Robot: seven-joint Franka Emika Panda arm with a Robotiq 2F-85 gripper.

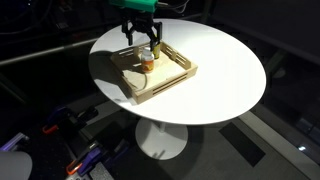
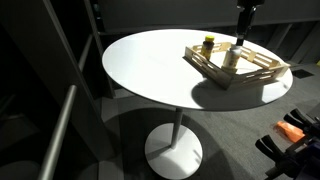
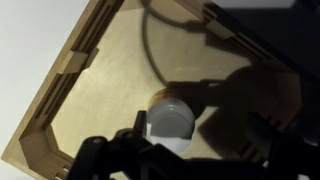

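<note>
A small bottle with a white lid and an orange label [image 1: 148,63] stands upright inside a shallow wooden tray [image 1: 165,88]. Behind it, in the same tray, is a second bottle with a yellow cap [image 2: 208,41]. My gripper [image 1: 142,44] hangs over the tray's far side, fingers apart, with nothing held between them. From the wrist, the white lid [image 3: 171,122] shows below the gripper, nearer the left finger [image 3: 139,124] than the right one; the yellow-capped bottle does not show there.
The tray rests on a round white table [image 1: 225,75] with a single pedestal. Its low slatted walls [image 3: 70,62] surround the bottles. Much of the tabletop beside the tray is bare.
</note>
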